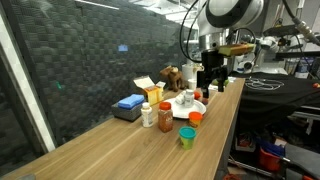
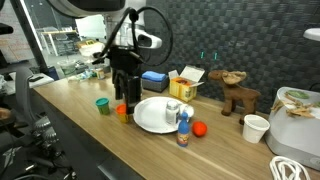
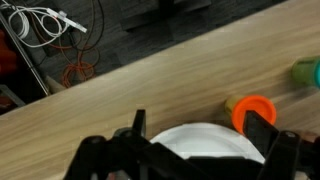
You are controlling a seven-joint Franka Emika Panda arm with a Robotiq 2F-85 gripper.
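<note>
My gripper (image 1: 209,82) hangs above the table by the near edge of the white plate (image 2: 154,117). In the wrist view its dark fingers (image 3: 139,124) stand wide apart, open, with bare table and the plate's rim visible between them. An orange cup (image 3: 252,108) is close to the right finger in that view, and a green cup (image 3: 306,72) lies farther right. On the plate stand white containers (image 2: 175,107), seen clearly in exterior view 2. Beside the plate are a blue bottle (image 2: 183,130) and a red ball (image 2: 199,129).
Two jars, one brown with an orange lid (image 1: 166,116), stand left of the plate. Behind are a yellow box (image 2: 186,80), a blue case (image 2: 155,82), a toy moose (image 2: 233,90) and a white cup (image 2: 254,128). The long left stretch of table is clear.
</note>
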